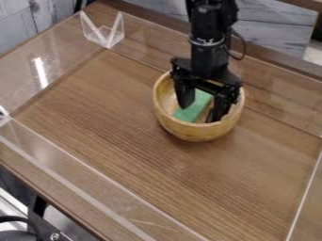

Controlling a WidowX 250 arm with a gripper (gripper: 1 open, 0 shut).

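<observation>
My black gripper point(202, 90) reaches down from the top into a round wooden bowl point(193, 132), its two fingers spread on either side of a green object point(191, 107) lying in the bowl. The fingertips are low inside the bowl; whether they touch the green object I cannot tell.
The wooden table point(88, 151) is mostly clear at the left and front. A clear plastic V-shaped piece point(104, 28) stands at the back left. A grey marbled surface runs along the back. Black cables lie at the bottom left corner.
</observation>
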